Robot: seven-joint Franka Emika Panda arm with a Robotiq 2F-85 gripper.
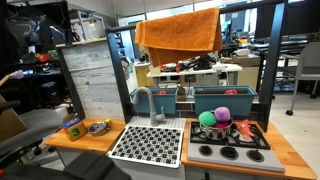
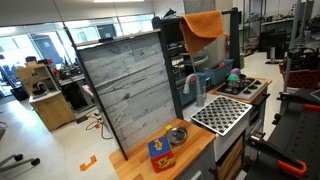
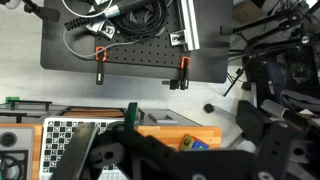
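My gripper stands open in the wrist view, its dark fingertips wide apart with nothing held between them. Neither exterior view clearly shows it. On the stove (image 1: 231, 154) sits a pot (image 1: 214, 131) with a green ball (image 1: 207, 118) and a purple ball (image 1: 221, 114) at its top. Beside it lies a reddish item (image 1: 243, 129). A metal bowl (image 2: 177, 136) and a red, blue and yellow box (image 2: 160, 154) rest on the wooden counter, left of the white sink grid (image 1: 147, 145). An orange towel (image 1: 180, 36) hangs over the top bar.
Blue-green bins (image 1: 224, 99) hang behind the stove. A faucet (image 1: 148, 101) rises behind the sink, and a grey plank panel (image 2: 138, 91) borders the counter. In the wrist view, a dark perforated plate (image 3: 145, 52) carries a coiled black cable (image 3: 150, 18).
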